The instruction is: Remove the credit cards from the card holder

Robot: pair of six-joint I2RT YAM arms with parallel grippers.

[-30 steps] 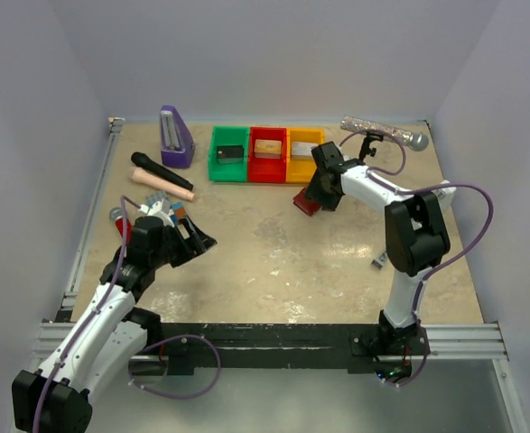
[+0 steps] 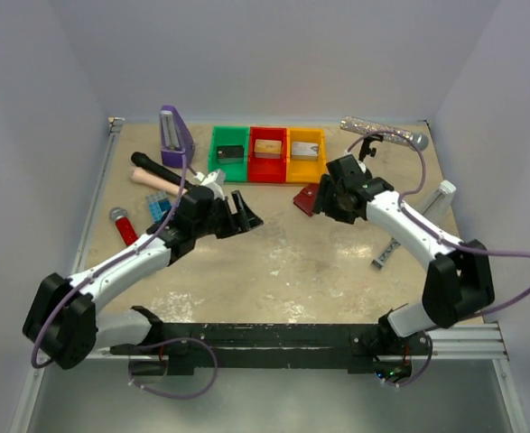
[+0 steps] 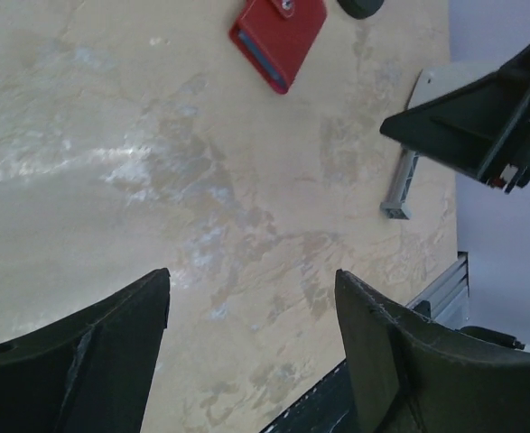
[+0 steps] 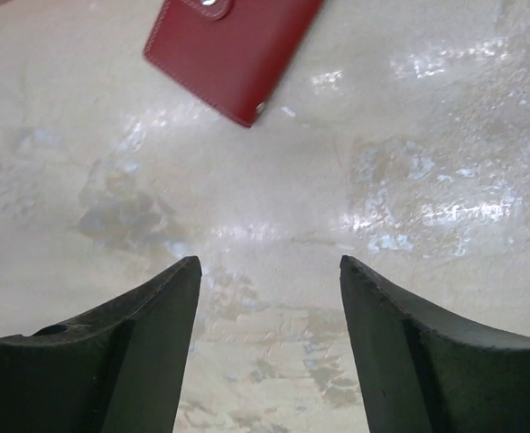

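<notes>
The dark red card holder point(image 2: 306, 198) lies flat on the table just in front of the yellow tray. In the right wrist view the holder point(image 4: 237, 59) shows its snap strap at the top edge, and in the left wrist view a blue edge shows along the side of the holder point(image 3: 278, 41). My right gripper point(image 2: 326, 200) hovers close to the holder's right side, apart from it, its fingers parted on bare table. Over the middle-left of the table my left gripper point(image 2: 250, 216) is also open, nothing between its fingers. Cards inside the holder cannot be made out.
Green point(image 2: 230, 171), red point(image 2: 266, 171) and yellow point(image 2: 302, 171) trays stand at the back, each holding a card-like item. Microphones and a purple stapler-like object point(image 2: 175, 140) sit at the left. A silver microphone point(image 2: 382, 133) is at the back right. The front middle is clear.
My left gripper has moved right and slightly up across the table. The right gripper has shifted right, off the card holder, uncovering more of it. The holder itself has stayed put.
</notes>
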